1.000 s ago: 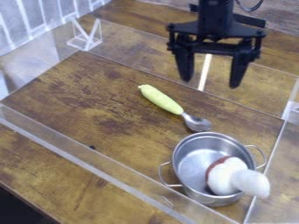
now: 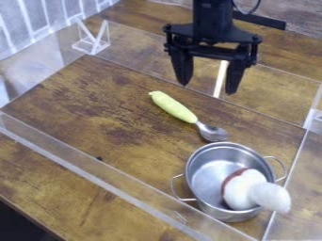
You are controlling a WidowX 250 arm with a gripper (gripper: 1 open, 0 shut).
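Note:
My black gripper [image 2: 209,68] hangs open above the back middle of the table, with nothing between its fingers. Below it and to the left lies a scoop with a pale yellow-green handle [image 2: 171,105] and a metal head [image 2: 210,132]. At the front right stands a steel pot [image 2: 206,164] with two wire handles. Inside it rests a white object with a reddish band [image 2: 240,188], topped by a pale rounded piece that reaches toward the pot's right side.
Clear plastic walls [image 2: 101,165] border the wooden work area [image 2: 88,108] along the front, back and right. The left and middle of the wood are mostly free. A white bracket [image 2: 92,40] stands at the back left.
My gripper has moved slightly to the left since a second ago. The scoop and pot have not moved.

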